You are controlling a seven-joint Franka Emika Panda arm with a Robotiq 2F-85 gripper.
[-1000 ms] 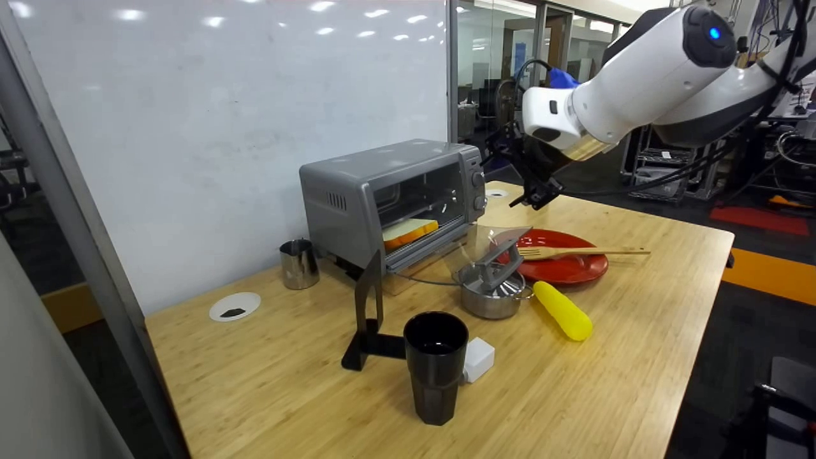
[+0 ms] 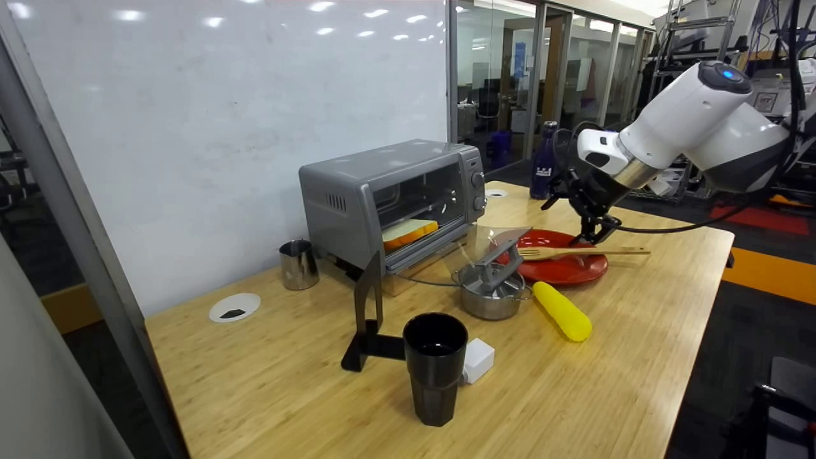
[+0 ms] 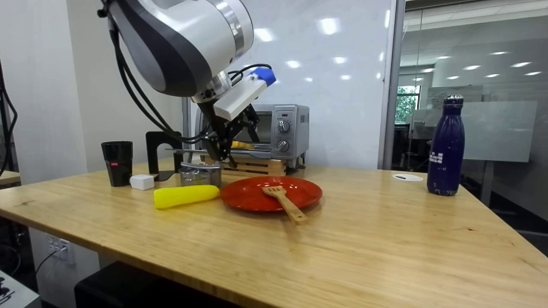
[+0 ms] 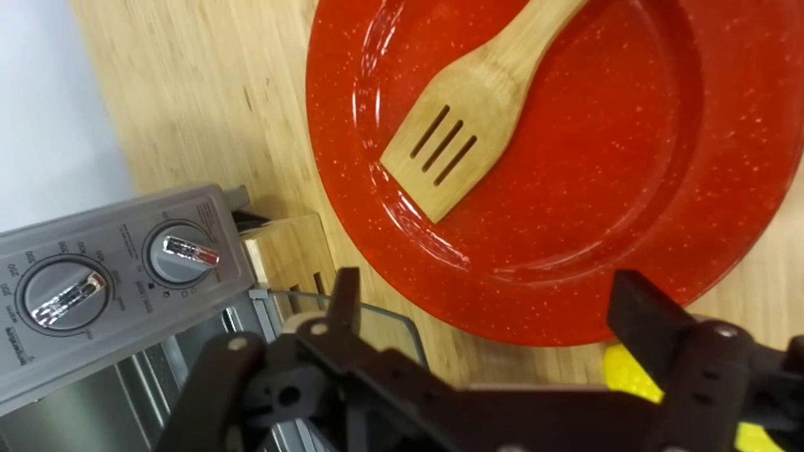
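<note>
Above the red plate (image 4: 573, 248) my gripper hangs open, its two fingers wide apart and nothing between them. A slotted wooden spatula (image 4: 467, 120) lies across that plate; its handle reaches over the rim onto the table in exterior view 2. The grey toaster oven (image 2: 398, 183) stands against the whiteboard with its door down, and a slice of bread (image 2: 409, 233) rests inside. A yellow object (image 3: 186, 196) lies beside the plate, partly hidden behind a finger (image 4: 648, 316) in the wrist view.
A lidded steel pot (image 2: 489, 294) sits between oven and plate. Nearer exterior camera 1 are a black cup (image 2: 436, 359), a white block (image 2: 479, 359) and a black stand (image 2: 368, 321). A purple bottle (image 3: 445, 149) stands far right. The table's front right is clear.
My arm has come lower and shifted to the right in exterior view 1, bringing the gripper closer to the plate. The objects on the table have stayed put.
</note>
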